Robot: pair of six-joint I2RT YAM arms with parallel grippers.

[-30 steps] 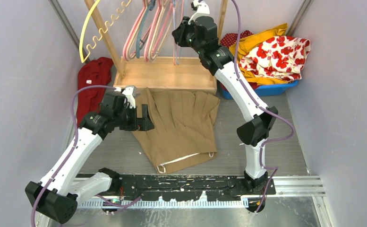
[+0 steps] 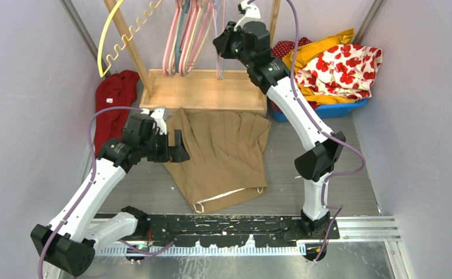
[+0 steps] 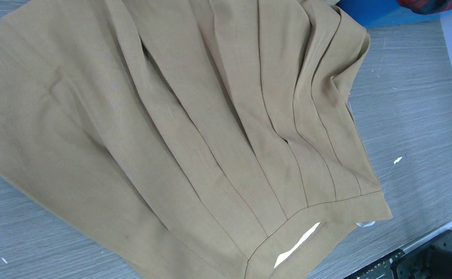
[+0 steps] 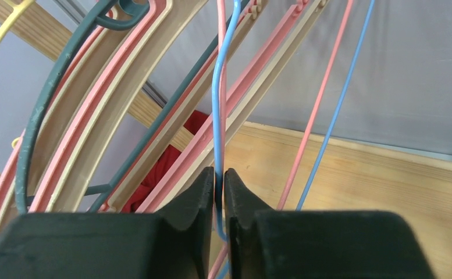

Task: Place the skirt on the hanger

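Observation:
A brown pleated skirt (image 2: 226,157) lies spread on the floor, its waistband with white loops towards the front. The left wrist view shows the skirt (image 3: 200,133) from above, without my fingers in sight. Over the skirt's back left part, my left gripper (image 2: 180,148) is open and empty. Up at the rack, my right gripper (image 2: 217,45) is at the rightmost hangers. In the right wrist view, the right gripper is shut on a blue hanger (image 4: 217,104). A pink hanger (image 4: 221,23) runs close behind it; whether that is pinched too I cannot tell.
Several pink, cream and grey-blue hangers (image 2: 182,40) crowd left of my right gripper, above the wooden shelf (image 2: 203,87). Red cloth (image 2: 111,107) lies at left. A blue basket (image 2: 340,110) of clothes stands at right. Floor right of the skirt is clear.
The right arm has shifted very slightly to the right at the rack. The leftmost hangers have swung right, closer to the others. Left arm and skirt look unmoved.

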